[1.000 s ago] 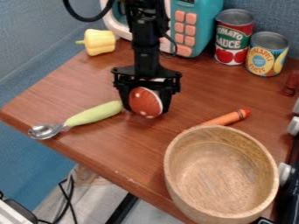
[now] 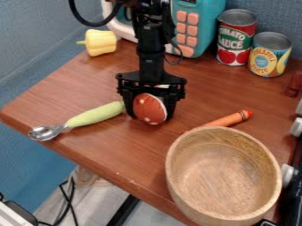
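Observation:
The black gripper [image 2: 150, 99] is low over the middle of the wooden table, around a red round object [image 2: 150, 109] with pale specks, like a tomato or ball, which sits between its fingers; whether the fingers grip it is hard to tell. Left of it lies a spoon with a light green handle [image 2: 94, 116]. An orange carrot-like stick [image 2: 224, 122] lies to the right, behind a wooden bowl [image 2: 223, 172].
A tomato can [image 2: 235, 38], a smaller can [image 2: 270, 55] and a small red bottle [image 2: 294, 86] stand at back right. A teal toy microwave [image 2: 195, 26] and yellow object [image 2: 99, 41] are at the back. The table's left area [image 2: 71, 88] is clear between the spoon and the yellow object.
The gripper and the red object between its fingers have shifted very slightly; otherwise the scene looks the same.

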